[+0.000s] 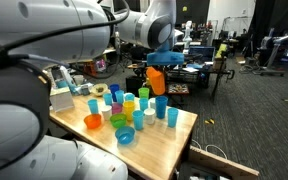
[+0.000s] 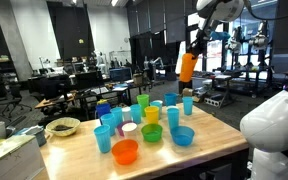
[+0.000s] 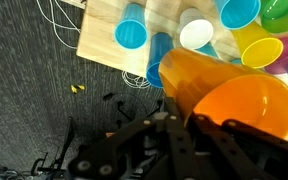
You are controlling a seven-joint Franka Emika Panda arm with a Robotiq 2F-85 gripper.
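Observation:
A tall orange cup (image 1: 156, 79) hangs above the table, and my gripper (image 1: 167, 64) is shut on it. In the second exterior view the orange cup (image 2: 187, 68) is upright with a slight lean, clear of the cups below. In the wrist view the cup (image 3: 229, 90) fills much of the right half, its rounded mouth turned toward the camera. My fingers (image 3: 174, 110) touch its near side; the far contact is hidden by the cup.
Many coloured cups and bowls crowd the wooden table (image 1: 169, 150), among them a blue cup (image 3: 160, 48), a light blue cup (image 3: 131, 28), a white cup (image 3: 195, 28) and a yellow cup (image 3: 256, 45). The table's front right part is bare.

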